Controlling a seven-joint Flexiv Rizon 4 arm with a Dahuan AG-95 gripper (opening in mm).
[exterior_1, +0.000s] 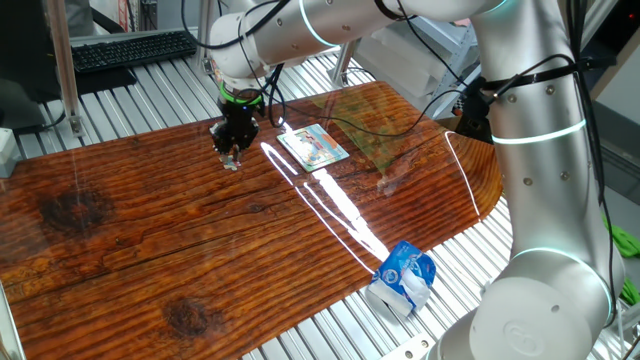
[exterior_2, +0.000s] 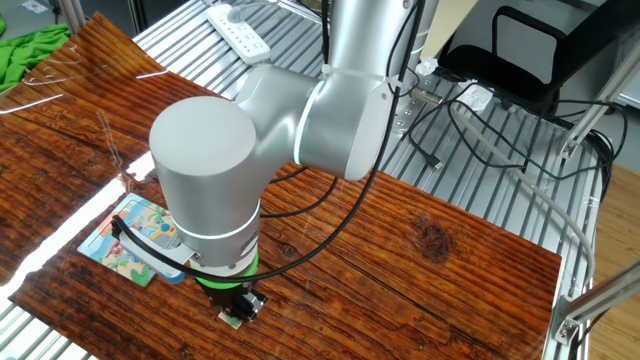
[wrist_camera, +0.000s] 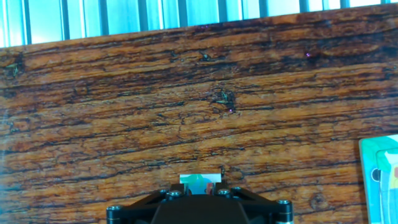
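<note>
A small flat piece with white, teal and a bit of red shows just beyond my fingertips in the wrist view. My gripper points down at the tabletop near its far edge, right over the piece. Its two fingers stand apart, one on each side of the piece in the wrist view; whether they touch it I cannot tell. From the other side, the piece peeks out below the gripper. A colourful picture board lies flat nearby, partly hidden by the arm in exterior view 2.
A blue and white tissue pack rests at the near edge of the wooden tabletop. A black cable loops beside the arm. Bare wood stretches across the left half in exterior view 1.
</note>
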